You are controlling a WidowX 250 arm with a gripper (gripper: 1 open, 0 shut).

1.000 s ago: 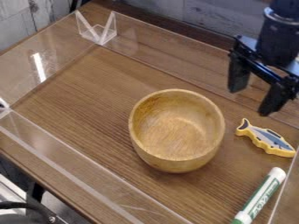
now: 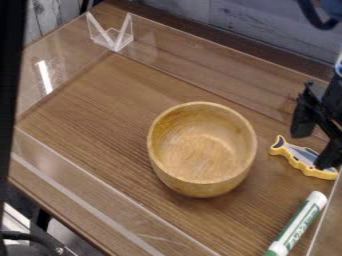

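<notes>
The black gripper (image 2: 315, 135) hangs at the right edge, low over a small yellow-and-blue fish-shaped toy (image 2: 297, 153) on the wooden table. Part of the gripper and arm runs out of frame, and I cannot tell how the fingers stand or whether they touch the toy. A wooden bowl (image 2: 201, 148) sits left of the toy. A white-and-green tube (image 2: 298, 222) lies near the front right.
A clear plastic holder (image 2: 110, 30) stands at the back left. The left and middle back of the wooden table (image 2: 107, 120) are otherwise clear. A dark part of the robot's arm runs along the left side, close to the camera.
The gripper has moved right and down toward the fish toy. The bowl, toy and tube have not visibly moved.
</notes>
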